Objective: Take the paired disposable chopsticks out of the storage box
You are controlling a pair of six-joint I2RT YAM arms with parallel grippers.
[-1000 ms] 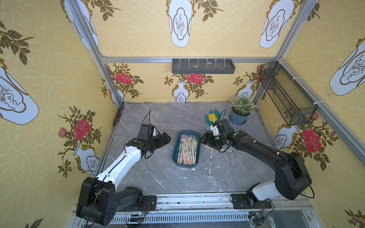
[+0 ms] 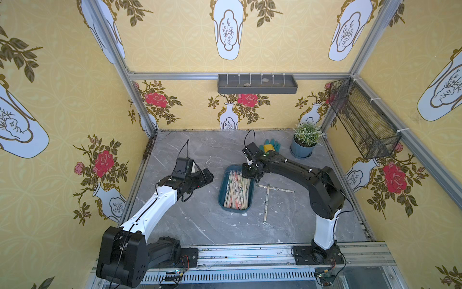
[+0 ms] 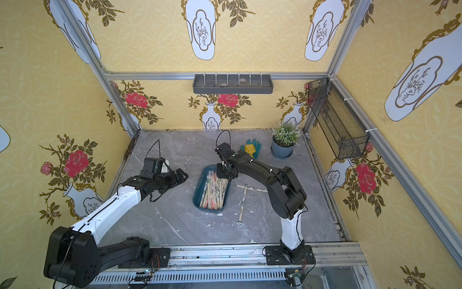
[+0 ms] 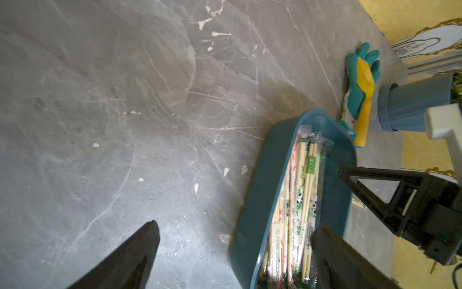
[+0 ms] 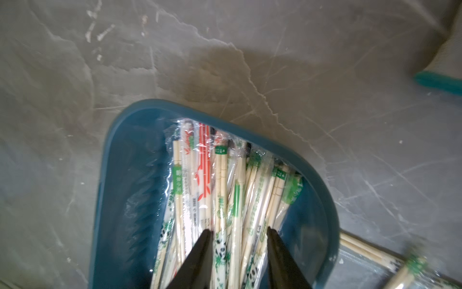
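Observation:
Wrapped chopsticks (image 5: 234, 204) lie lengthwise and close together in the blue storage box (image 5: 102, 202). My right gripper hangs over the box's far end; its fingers (image 5: 195, 260) stand apart above the packets, and how deep they reach cannot be told. To the left of the box, my left gripper is open over bare table, away from the chopsticks. Right of the box, wrapped chopsticks (image 2: 266, 207) lie on the table, with another piece (image 2: 284, 189) crosswise near their far end.
A teal and yellow glove (image 2: 270, 146) and a potted plant (image 2: 302, 150) stand at the back right. A wire basket (image 2: 368, 122) hangs on the right wall, and a grey tray (image 2: 257, 89) on the back wall. The table's front left is clear.
My right gripper has moved left from beside the box to over its far right part, its arm now reaching further in. The left arm looks nearly still.

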